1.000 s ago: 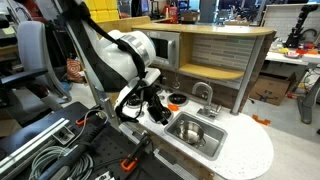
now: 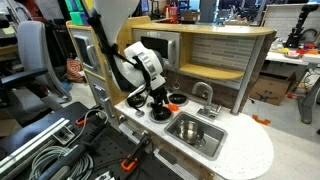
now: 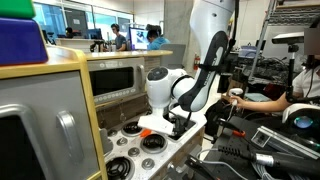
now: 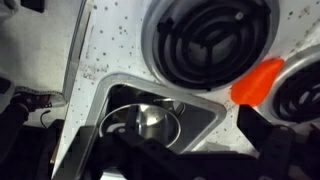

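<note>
My gripper is open with nothing between its fingers, over the counter between the stove and the sink. In exterior view 1 the gripper (image 2: 157, 99) hangs above the burners. A bright orange item (image 4: 257, 82) lies on the white stovetop between two black coil burners. The larger burner (image 4: 207, 45) shows no pan on it. Inside the sink (image 2: 212, 145) sits a shiny metal pot (image 4: 152, 122), partly covered by a finger in the wrist view.
The faucet (image 2: 205, 91) rises behind the sink. A wooden shelf (image 2: 205, 68) and a microwave (image 2: 152, 47) stand along the back. White counter (image 2: 245, 150) right of the sink is clear.
The arm has swung back and away from the near edge, with the gripper now farther over the stove. The pot and the orange item appear to stay where they were.
</note>
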